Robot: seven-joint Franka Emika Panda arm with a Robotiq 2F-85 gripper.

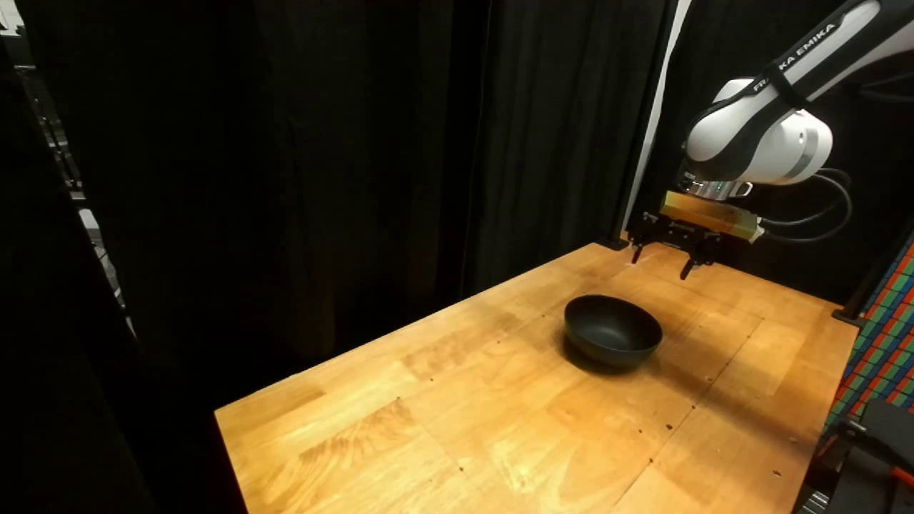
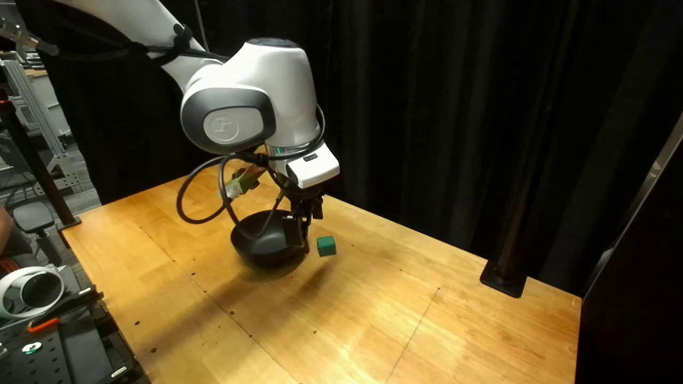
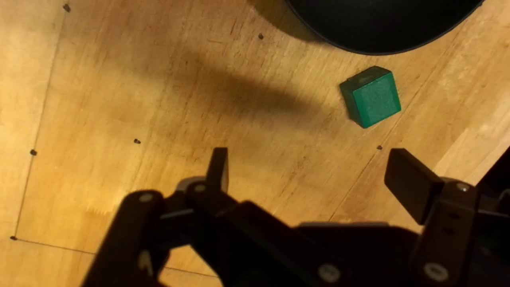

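Note:
Wide open, my gripper hangs above the table with only bare wood showing between its fingertips in the wrist view. A small green block lies on the wood, ahead of the right finger and close to the rim of a black bowl. In exterior view 2 the green block sits just right of the black bowl, apart from it. Exterior view 1 shows the black bowl standing upright, with my gripper beyond it; the block is hidden there. The bowl's visible inside looks empty.
The wooden table is otherwise clear, with wide free room in front of the bowl. Dark curtains run along its edges. A black post base stands at the table's edge. Equipment, including a white ring-shaped part, sits off the table's left side.

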